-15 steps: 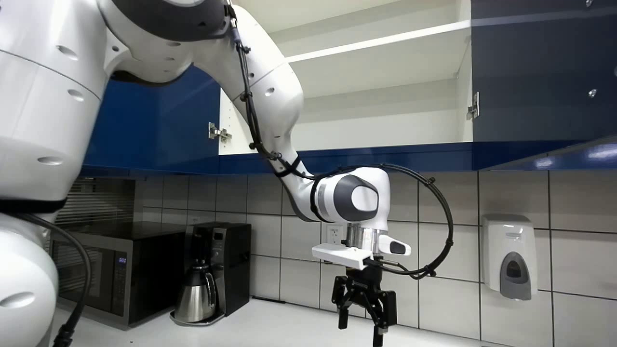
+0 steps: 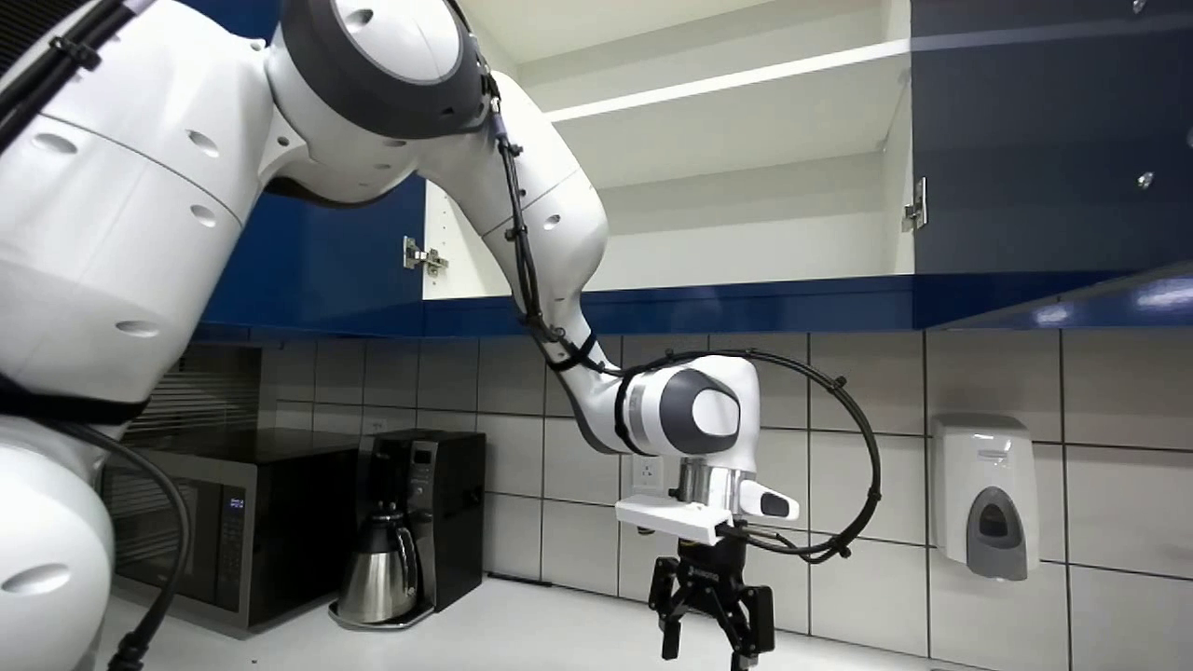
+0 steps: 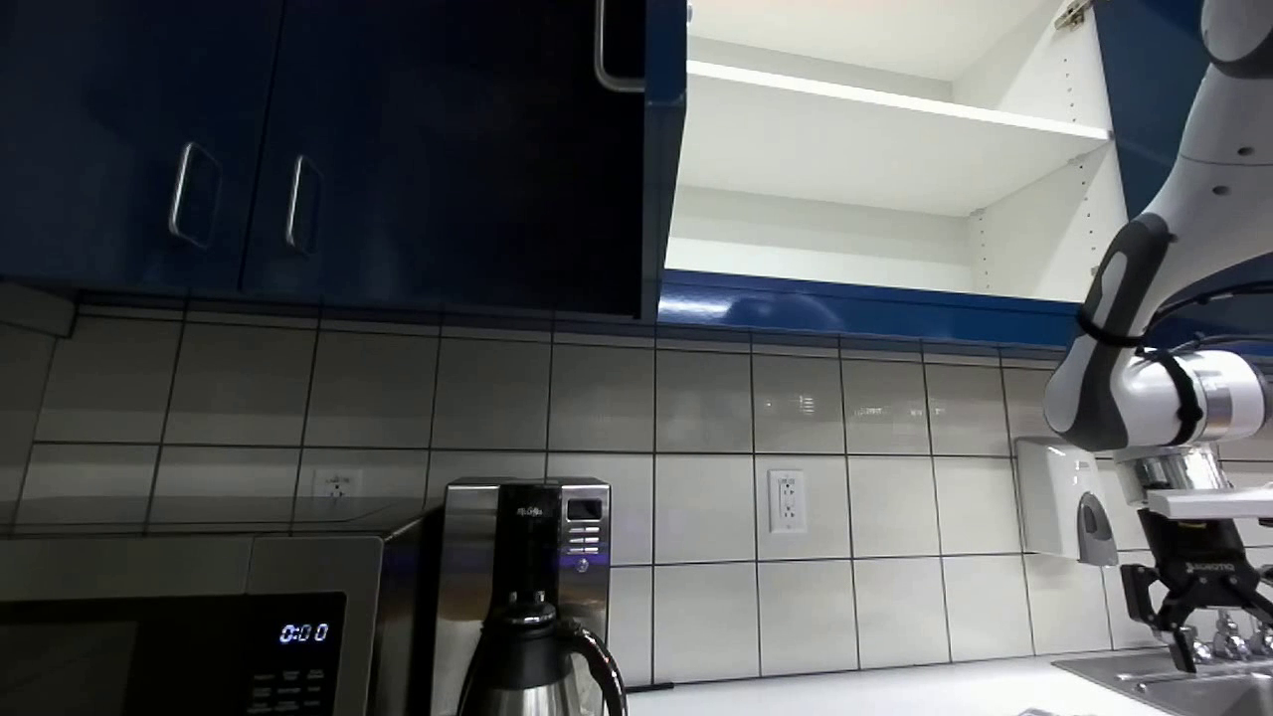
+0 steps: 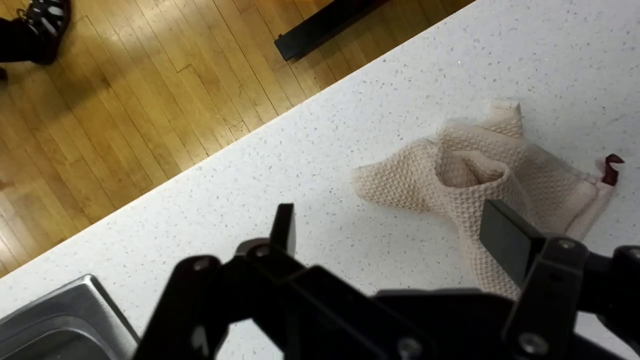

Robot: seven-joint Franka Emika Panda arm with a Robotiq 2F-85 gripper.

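A crumpled beige waffle-weave cloth (image 4: 414, 174) with a dark red loop at one corner lies on the white counter in the wrist view. My gripper hangs over the counter with its fingers wide apart. The right-hand finger (image 4: 510, 237) overlaps part of the cloth in that view, while the other finger (image 4: 286, 227) is over bare counter. Nothing shows held between them. In exterior view 1 the gripper (image 2: 704, 649) points straight down; at the right edge of exterior view 2 the gripper (image 3: 1217, 650) is partly cut off. Neither exterior view clearly shows the cloth.
A metal sink (image 4: 72, 327) lies at the wrist view's lower left, and the counter's edge drops to a wooden floor (image 4: 150, 96). A coffee maker (image 2: 447, 514) and microwave (image 2: 280, 537) stand at the back left. Overhead is an open cabinet (image 2: 727, 212); a soap dispenser (image 2: 986, 492) hangs on the wall.
The arm has lowered the gripper somewhat and shifted it slightly to the right in exterior view 1. The fingers remain apart.
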